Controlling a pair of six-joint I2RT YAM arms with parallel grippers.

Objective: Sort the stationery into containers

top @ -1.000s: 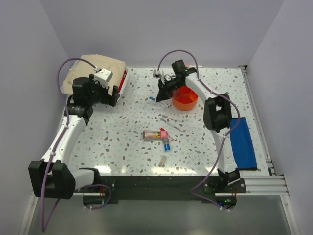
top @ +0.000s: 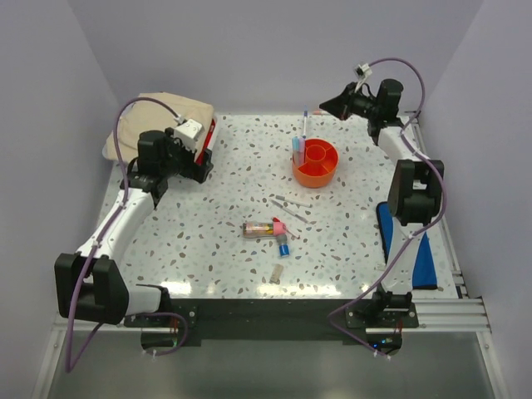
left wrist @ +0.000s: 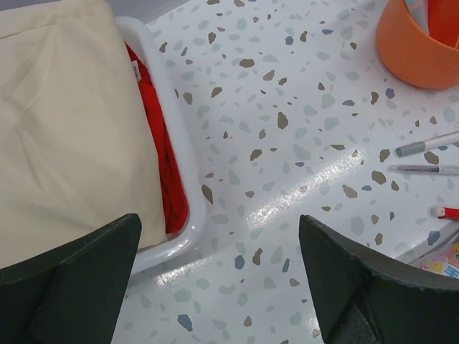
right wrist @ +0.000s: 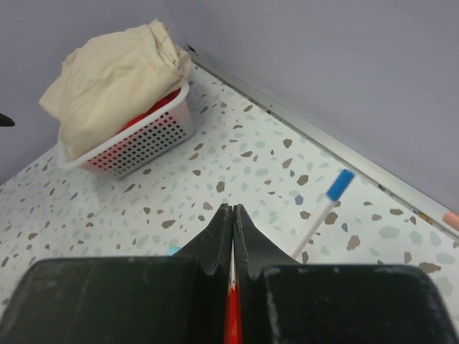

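The orange container (top: pixel 316 170) at the back centre holds upright items, among them a white marker with a blue cap (right wrist: pixel 310 223), seen behind my right gripper's tips. My right gripper (top: pixel 327 110) is above and right of the container, shut with nothing visible between its fingers. My left gripper hangs at the left, open and empty, beside the white basket (left wrist: pixel 186 172) with cream cloth (left wrist: pixel 79 107). Pens (top: pixel 291 212), a pencil case (top: pixel 262 229) and a blue-and-grey item (top: pixel 283 248) lie mid-table.
A small beige block (top: pixel 275 274) lies near the front edge. A blue mat (top: pixel 422 262) lies at the right. The table's centre-left is clear.
My right gripper has moved right; the blue-capped marker it held now stands in the orange container, out of its fingers. The left arm shifted slightly right.
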